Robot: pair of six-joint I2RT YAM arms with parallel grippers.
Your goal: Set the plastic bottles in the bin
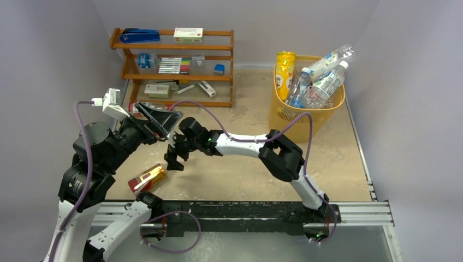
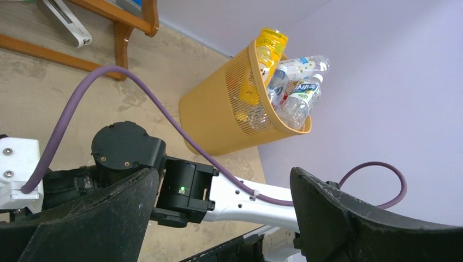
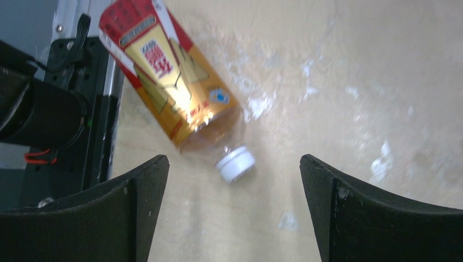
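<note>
A plastic bottle with red and gold label (image 1: pixel 147 177) lies on the floor board at front left; in the right wrist view the bottle (image 3: pixel 174 82) sits beyond my open right gripper, its white cap between and just ahead of the fingertips. My left gripper (image 1: pixel 164 123) is raised at the left, its fingers apart with nothing seen between them. Another red-labelled bottle (image 1: pixel 136 107) is partly hidden behind it. The yellow bin (image 1: pixel 295 123) at the right holds several bottles, also visible in the left wrist view (image 2: pixel 213 120).
A wooden shelf rack (image 1: pixel 177 76) at the back holds boxes, pens and small items. The purple cables loop over both arms. The right arm stretches across the middle of the board, beneath the left wrist camera's view.
</note>
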